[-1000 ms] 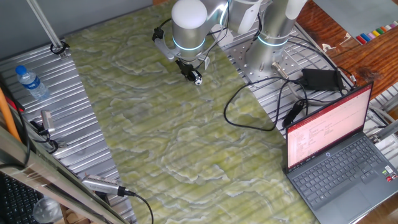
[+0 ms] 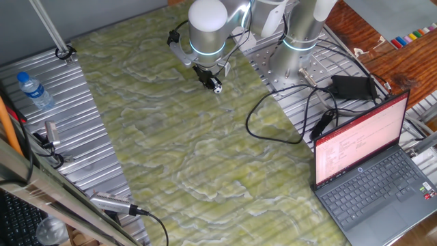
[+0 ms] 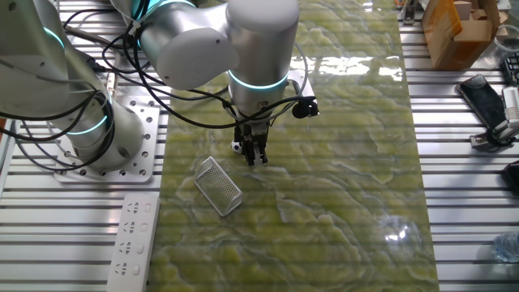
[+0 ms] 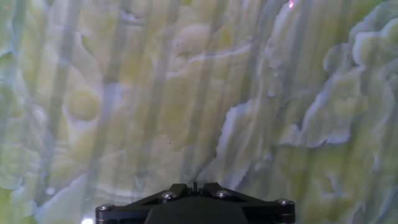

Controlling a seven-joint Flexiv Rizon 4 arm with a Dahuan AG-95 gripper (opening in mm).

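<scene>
My gripper shows at the bottom edge of the wrist view, its black fingers drawn together and nothing visible between them. It points down over the green marbled table surface (image 3: 340,186), as exterior view 2 also shows the gripper (image 3: 255,158). Close beside it is a small black-and-white ball (image 3: 237,147), seen in exterior view 1 as a ball (image 2: 218,88) at the gripper's tip; whether they touch I cannot tell. A white metal grater (image 3: 218,186) lies flat on the table, apart from the gripper, towards the camera and slightly left in exterior view 2.
A white power strip (image 3: 132,243) lies by the table's edge near my base. An open laptop (image 2: 369,171) stands at the right in exterior view 1, with a black cable loop (image 2: 273,141) over the sheet's edge. A water bottle (image 2: 35,91) is far left. Mid-table is clear.
</scene>
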